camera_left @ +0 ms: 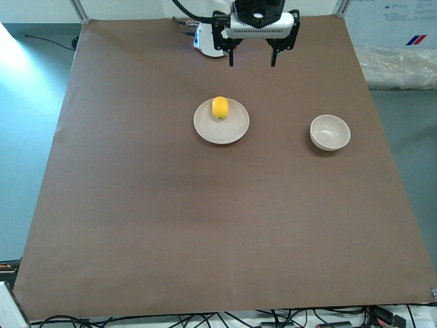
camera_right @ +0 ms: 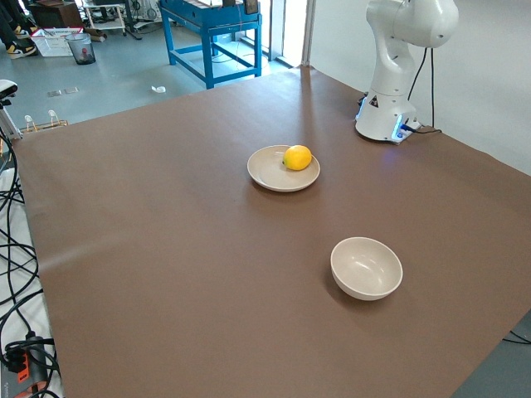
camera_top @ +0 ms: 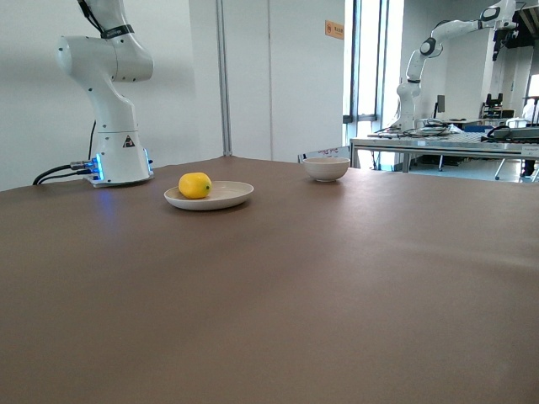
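A yellow lemon (camera_left: 220, 107) rests on a white plate (camera_left: 221, 131), seen also in the top view as lemon (camera_top: 194, 185) on plate (camera_top: 227, 199) and in the right view as lemon (camera_right: 297, 157) on plate (camera_right: 274, 176). A white bowl (camera_left: 330, 132) stands empty to the plate's right in the left view. My gripper (camera_left: 252, 59) hangs high at the back of the table, beyond the plate, its two black fingers spread apart with nothing visible between them.
The brown table (camera_left: 225, 225) is otherwise clear. Cables and devices (camera_right: 25, 365) lie along one edge. The white robot base (camera_right: 386, 116) stands at the back edge.
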